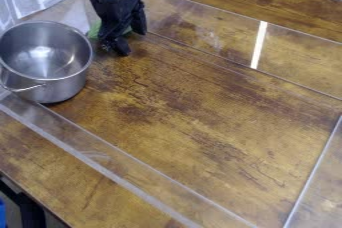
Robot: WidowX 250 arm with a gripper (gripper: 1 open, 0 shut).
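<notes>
The dark gripper [115,34] is at the upper left of the camera view, low over the table just behind a steel pot [40,60]. A green object [94,28] shows partly behind the gripper, largely hidden by it. Whether the fingers are open or shut on that object cannot be made out. The pot stands upright at the left, with a wire handle at its side.
The wooden table [201,122] is clear across the middle and right. Clear strips or panels run along its edges, with a white tape mark [259,45] at the upper right. A dark edge lies at the top right.
</notes>
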